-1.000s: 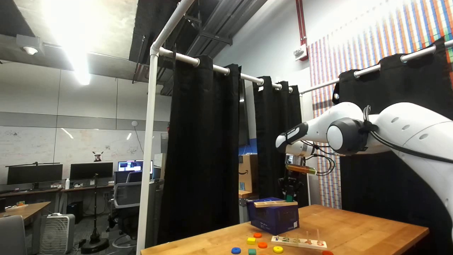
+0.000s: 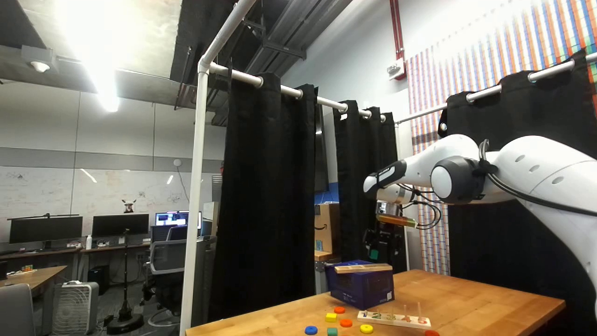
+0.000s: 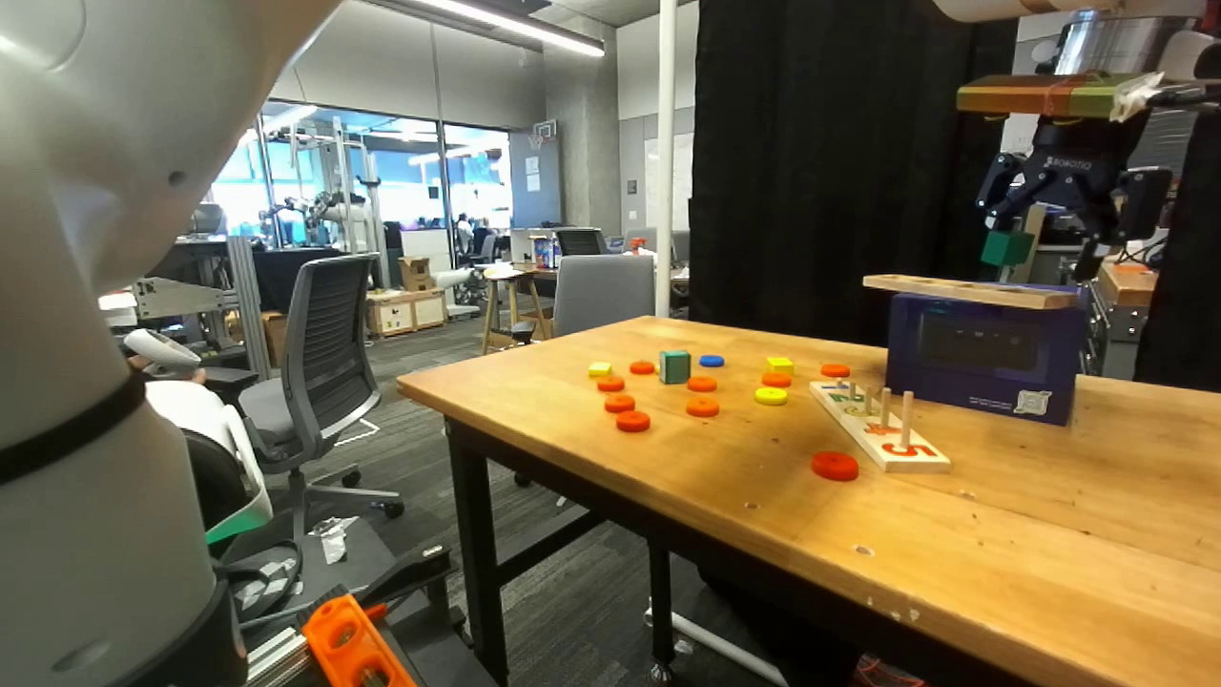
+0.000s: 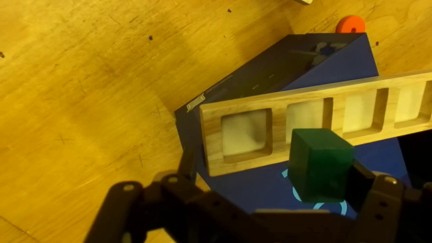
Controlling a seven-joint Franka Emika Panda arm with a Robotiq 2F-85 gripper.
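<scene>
My gripper (image 3: 1047,245) stands open above the blue box, its fingers wide apart. A green block (image 4: 320,166) is up against the inner side of just one finger, the right-hand one in the wrist view; the opposite finger (image 4: 186,162) is well clear of it. In exterior view 2 the block (image 3: 1007,247) appears off the surface, a little above a wooden tray (image 3: 973,291) with square recesses. That tray lies across the top of the blue box (image 3: 984,355). The recesses that show in the wrist view look empty, one partly covered by the block.
A numbered peg board (image 3: 876,429) lies before the box. Orange rings (image 3: 632,422), a yellow ring (image 3: 770,396), a blue ring (image 3: 711,361), yellow blocks (image 3: 779,365) and another green block (image 3: 675,366) are scattered on the table (image 3: 733,481). The table's near right part is bare.
A second ago the gripper was lower, with the green block between its fingers near the tray. Now its fingers are spread and it is slightly higher, with the block raised at one finger.
</scene>
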